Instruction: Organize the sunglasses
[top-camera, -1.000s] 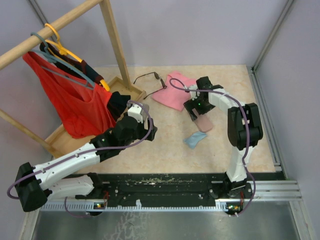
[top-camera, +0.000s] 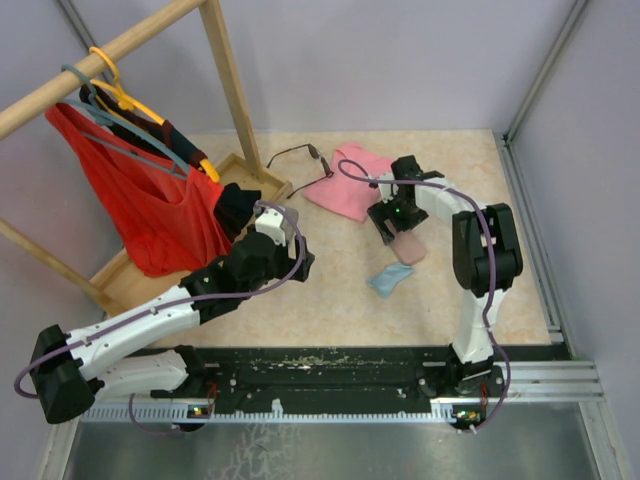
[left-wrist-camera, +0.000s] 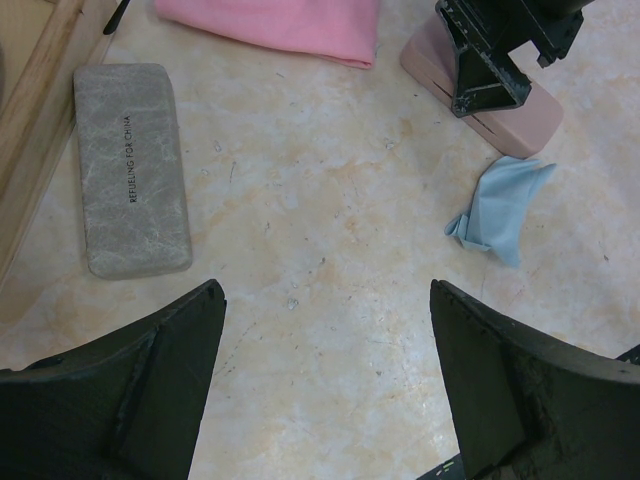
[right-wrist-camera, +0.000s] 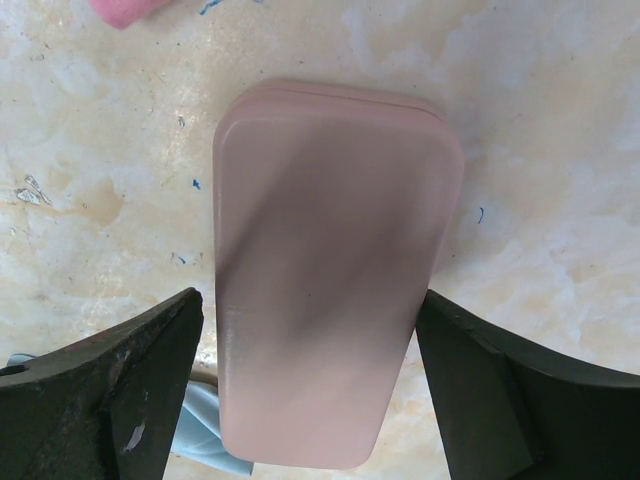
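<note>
Black sunglasses (top-camera: 319, 160) lie on the table at the back, their arms spread, beside the pink cloth. The pink glasses case (right-wrist-camera: 320, 260) is closed and flat on the tabletop. My right gripper stands over it with one finger on each side; a gap shows at the left finger, while the right fingertip overlaps the case's edge. Whether it touches cannot be told. A grey case (left-wrist-camera: 133, 170) lies by the wooden rack's base. My left gripper hangs over bare table, fingers apart and empty. A crumpled light-blue cloth (left-wrist-camera: 500, 208) is near the pink case.
Folded pink cloth (top-camera: 352, 185) covers part of the table's back. The wooden rack (top-camera: 232, 80) with hung clothes, including a red garment (top-camera: 150, 215), occupies the left. The table's front middle and right side are clear.
My right arm has shifted slightly, its gripper moving a little over the pink case and its elbow drawing left. My left arm, the sunglasses and the cloths stay put.
</note>
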